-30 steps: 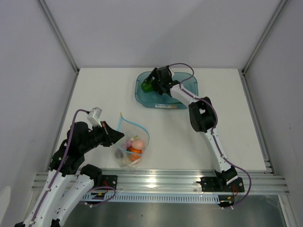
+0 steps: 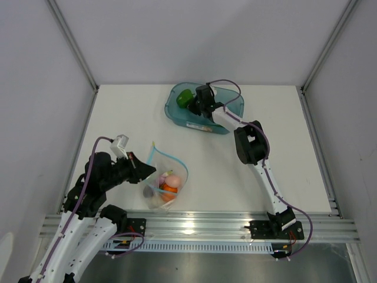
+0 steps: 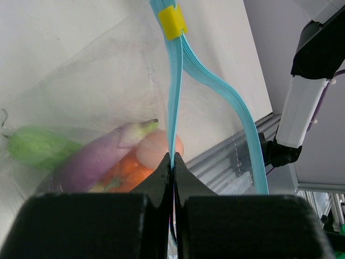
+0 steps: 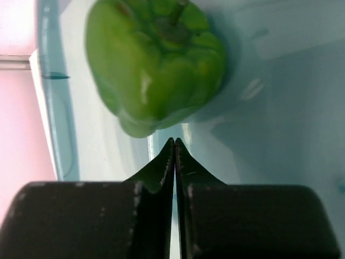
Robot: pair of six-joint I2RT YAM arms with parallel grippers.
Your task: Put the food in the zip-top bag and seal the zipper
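The green bell pepper (image 4: 156, 65) lies in the left end of the blue basket (image 2: 197, 125), beyond my right gripper's fingertips. My right gripper is shut with nothing between its fingers; in the top view its arm covers part of the basket. At the front left, a clear zip bag (image 3: 102, 81) with a blue zipper edge stands with its mouth apart. Its rim is pinched in my left gripper. Inside the bag are a purple eggplant (image 3: 97, 159), a green vegetable (image 3: 40, 147), an orange item (image 3: 129, 170) and a pinkish round one (image 3: 153, 148).
A yellow slider (image 3: 172, 22) sits on the zipper at one end of the bag mouth. The white table (image 2: 265, 177) is bare on the right side and between the bag and the basket.
My right gripper went from open around the pepper to shut, and the pepper now sits ahead of the fingertips. The basket shifted slightly left. The bag's mouth swayed a little to the right.
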